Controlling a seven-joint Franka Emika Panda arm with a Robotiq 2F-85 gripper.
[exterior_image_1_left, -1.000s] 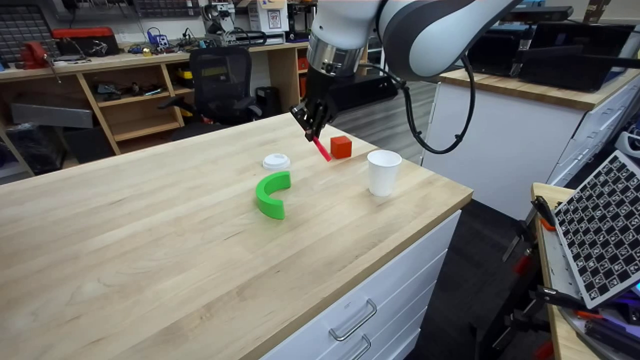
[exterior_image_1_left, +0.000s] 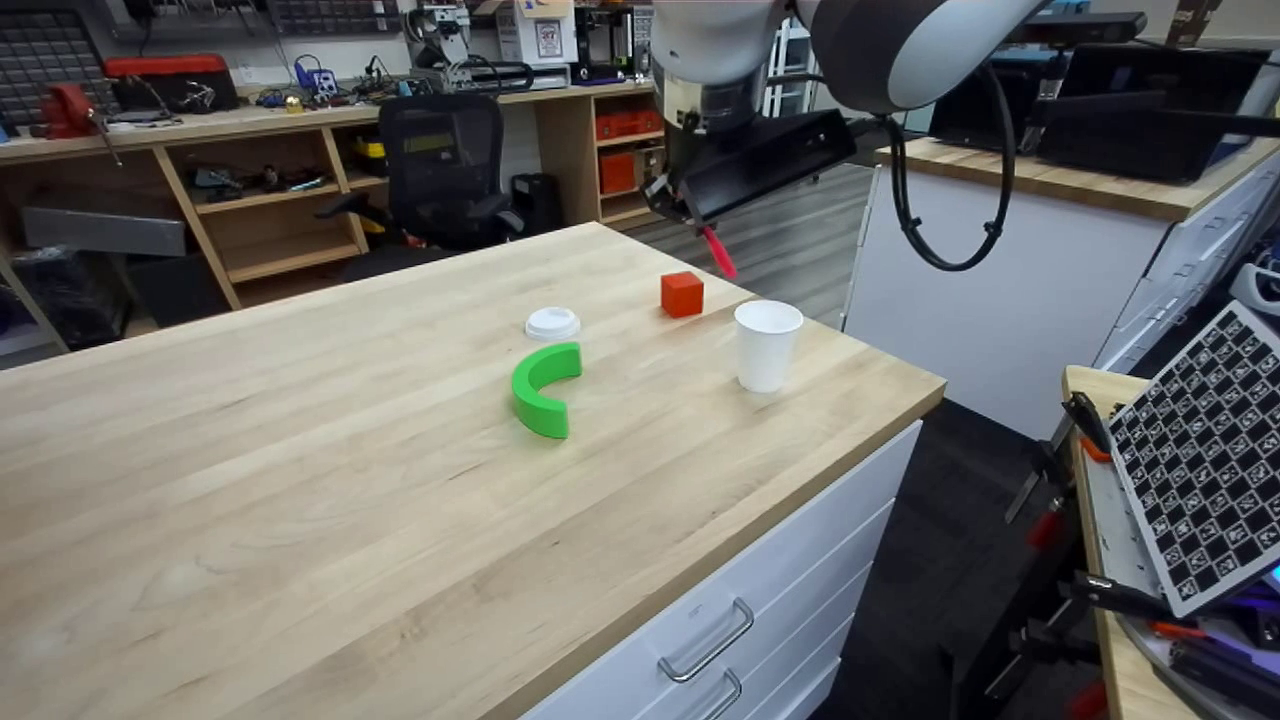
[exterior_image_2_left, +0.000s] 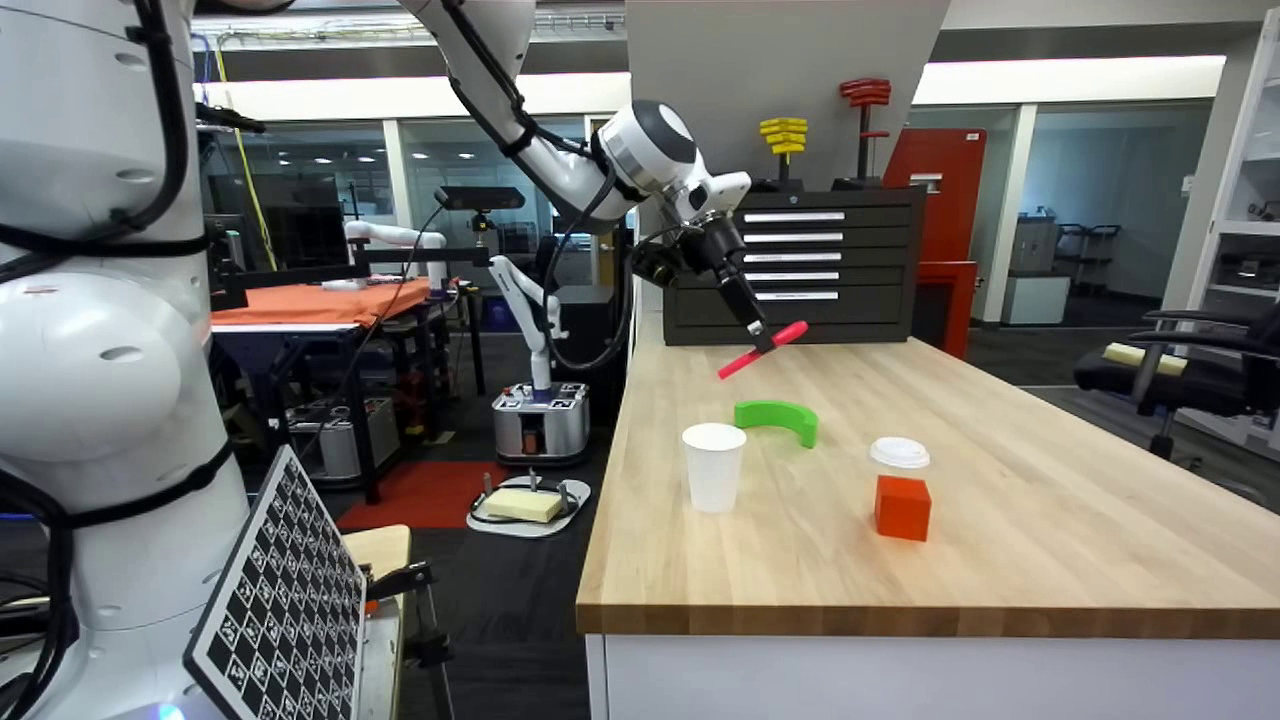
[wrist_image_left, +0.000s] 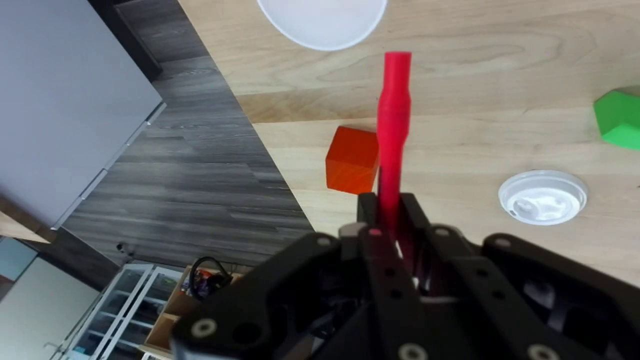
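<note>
My gripper is shut on a red marker-like stick (wrist_image_left: 393, 120), which points away from the fingers over the table. In exterior view 1 the stick (exterior_image_1_left: 719, 252) slants down, clear of the wood, above and behind the orange-red cube (exterior_image_1_left: 681, 294). A white paper cup (exterior_image_1_left: 764, 348) stands upright near the table's right edge. The white lid (exterior_image_1_left: 552, 323) lies flat to the left of the cube. In front of the lid is a green C-shaped block (exterior_image_1_left: 540, 396). The wrist view shows the cube (wrist_image_left: 352, 161) just left of the stick.
The wooden tabletop (exterior_image_1_left: 300, 480) is clear over its left and front parts. Beyond its edge, the grey floor (wrist_image_left: 210, 174) shows close to the cube in the wrist view. A dark drawer chest (exterior_image_2_left: 786, 270) stands at the table's end in exterior view 2.
The arm has risen and moved right in exterior view 1, carrying the red stick from beside the cube to above it. Cup, lid, cube and green block have stayed in place.
</note>
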